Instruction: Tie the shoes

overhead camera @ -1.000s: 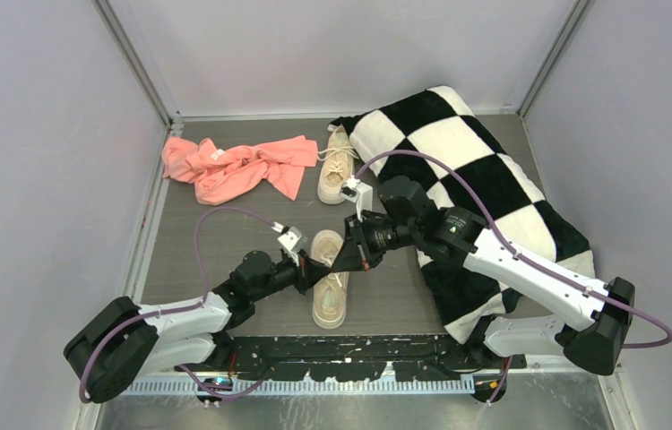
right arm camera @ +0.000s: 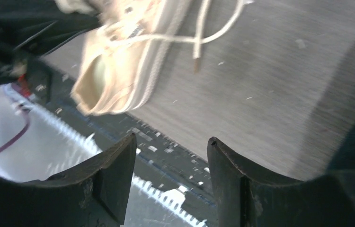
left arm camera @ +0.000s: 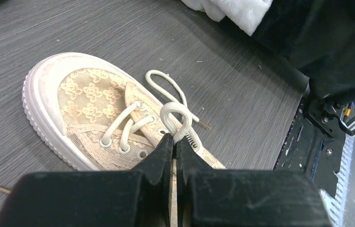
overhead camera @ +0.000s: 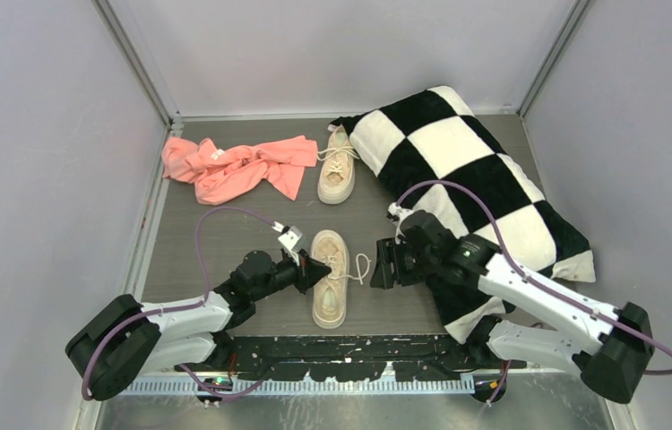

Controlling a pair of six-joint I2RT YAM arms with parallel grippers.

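The near cream shoe [overhead camera: 329, 301] lies lengthwise on the grey floor. My left gripper is shut on a lace loop [left arm camera: 175, 111] standing up at its eyelets, with a loose lace [left arm camera: 164, 87] lying beside the shoe. My right gripper [overhead camera: 384, 262] is to the right of that shoe, open and empty; its wrist view [right arm camera: 173, 151] is blurred, showing mostly the black front edge and the white toothed strip between the fingers. The second cream shoe [overhead camera: 335, 179] lies behind, its laces loose across it.
A pink cloth [overhead camera: 243, 166] lies at the back left. A black-and-white checked cushion [overhead camera: 444, 141] fills the right side. Bare floor lies left of the near shoe.
My right gripper has pulled away from the near shoe to the right, uncovering it and a loose lace on the floor. The left arm is unchanged.
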